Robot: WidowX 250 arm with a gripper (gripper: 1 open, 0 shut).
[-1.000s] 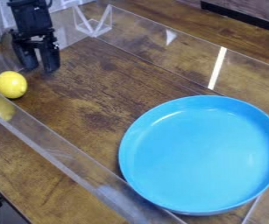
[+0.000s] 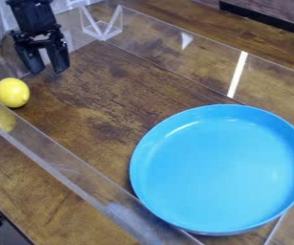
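At the top left of the camera view, my black gripper (image 2: 44, 61) hangs above the wooden floor, its fingers pointing down, apparently open. A yellow lemon-like object (image 2: 12, 92) sits below and left of it, near the clear wall at the left. A large light blue plate (image 2: 219, 169) fills the lower right.
Transparent walls (image 2: 73, 172) border the wooden work area along the lower left and the back. The middle of the floor (image 2: 124, 96) between gripper and plate is clear.
The gripper has shifted very slightly; the yellow object and the plate have stayed in place.
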